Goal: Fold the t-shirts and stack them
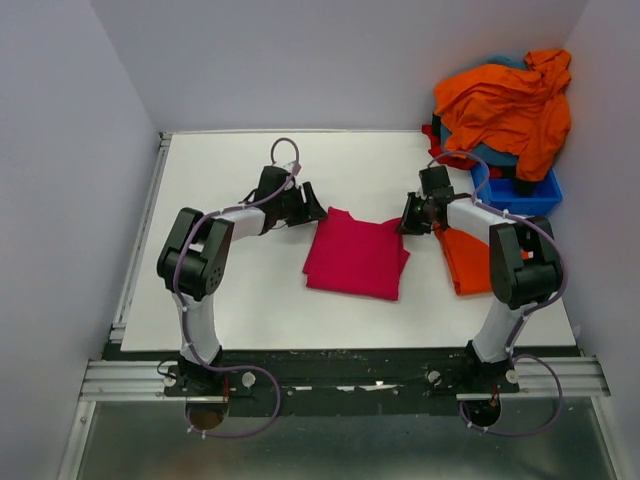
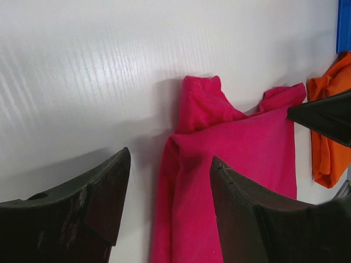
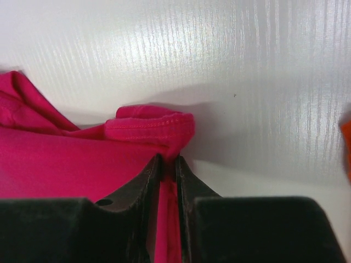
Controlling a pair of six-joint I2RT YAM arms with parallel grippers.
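Note:
A magenta t-shirt (image 1: 355,258), folded into a rough rectangle, lies in the middle of the white table. At its upper left corner my left gripper (image 1: 318,206) stands open. The left wrist view shows the shirt's folded edge (image 2: 189,148) between and beyond the spread fingers of the left gripper, with no grip on it. Over at the upper right corner, my right gripper (image 1: 402,229) has its fingers close together on the cloth. In the right wrist view a narrow strip of the shirt (image 3: 148,129) runs between the fingertips of that gripper.
An orange folded cloth (image 1: 467,265) lies to the right, partly under the right arm. Behind it, a blue bin (image 1: 540,200) holds a heap of orange and other clothes (image 1: 510,105). The table's left side and front are clear.

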